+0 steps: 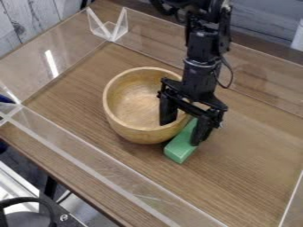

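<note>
My black arm reaches down from the top centre, its gripper (192, 115) low at the right rim of a wide tan bowl (128, 105) on the wooden table. A green block (180, 149) lies beside the bowl's lower right, partly under the gripper. Whether the fingers are open or shut, or touch the block, I cannot tell.
A small clear angular object (108, 28) stands at the back left. Clear tape or a strip runs along the left front edge, with a black cable at the lower left corner. The table (249, 168) is bare at right.
</note>
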